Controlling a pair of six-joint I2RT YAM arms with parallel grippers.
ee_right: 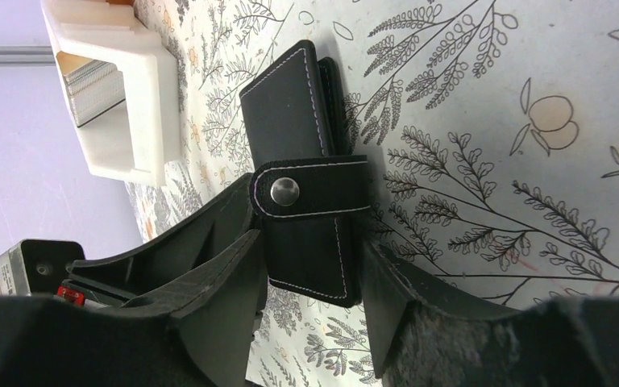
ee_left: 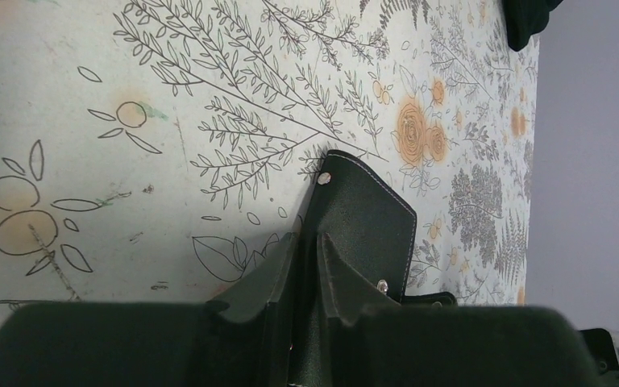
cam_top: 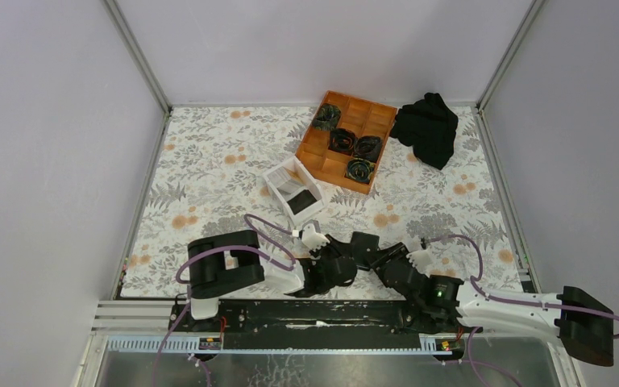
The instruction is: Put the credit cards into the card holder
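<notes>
A black leather card holder lies near the front middle, between the two grippers. The right wrist view shows its snapped strap and stitched body. My left gripper has its fingertips close together on the holder's edge; whether anything is between them is unclear. My right gripper is open, with its fingers either side of the holder's lower end. The white box holds pale and dark items, too small to identify for certain from the top view.
An orange compartment tray with black coiled bundles stands at the back middle. A black cloth lies at the back right. The left and right sides of the table are clear.
</notes>
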